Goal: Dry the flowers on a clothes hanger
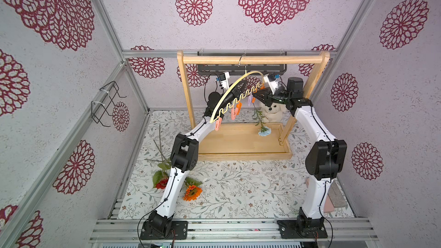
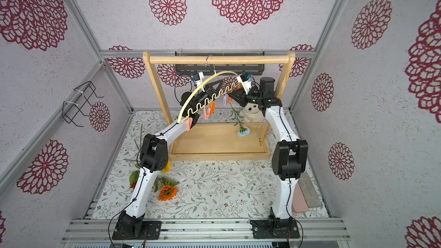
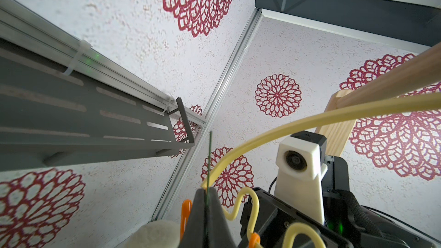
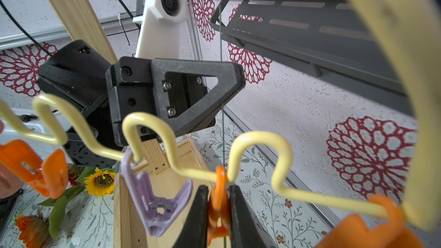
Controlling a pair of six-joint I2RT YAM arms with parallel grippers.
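The yellow hanger (image 1: 232, 89) hangs tilted from the rack, with several clips along its wavy bar. A blue flower (image 1: 264, 131) dangles head down below it, its thin green stem (image 4: 223, 128) running up past the bar. My left gripper is shut with that stem rising from between its fingertips, above the bar. Lower down, my right gripper is shut on an orange clip (image 4: 218, 206); the stem passes right at this clip, but whether the clip pinches it I cannot tell. A purple clip (image 4: 156, 202) hangs beside it.
The wooden rack (image 1: 209, 58) and its tray (image 1: 238, 140) surround the hanger. A white plush toy (image 1: 273, 111) sits behind. Orange (image 1: 193, 192) and red (image 1: 161, 183) flowers lie front left, a yellow one (image 2: 165, 165) near the left arm. The front middle is clear.
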